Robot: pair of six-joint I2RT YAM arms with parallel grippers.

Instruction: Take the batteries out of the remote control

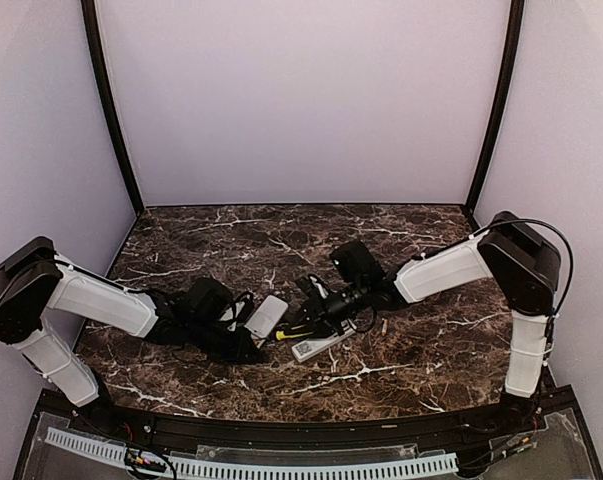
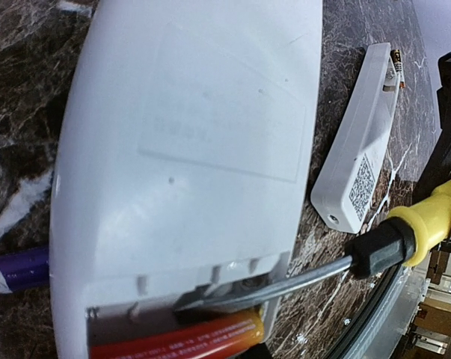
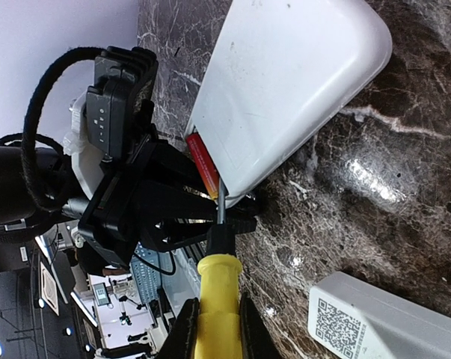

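The white remote control [image 2: 188, 149] is at the left gripper [image 1: 244, 323], which looks shut on its battery end; the contact itself is mostly hidden. In its open compartment lies a red battery with an orange end, also seen as a red battery [image 3: 203, 161] in the right wrist view. My right gripper is shut on the yellow handle [image 3: 219, 288] of a screwdriver. The screwdriver's metal shaft [image 2: 307, 277] reaches into the compartment, its tip close beside the red battery; whether they touch, I cannot tell.
A second slim white device [image 2: 352, 149] with a QR code lies beneath the right gripper. A small battery [image 2: 396, 60] shows by its far end. Left of the remote, a purple cylinder [image 2: 16, 269] is partly hidden. The back of the marble table [image 1: 301, 235] is clear.
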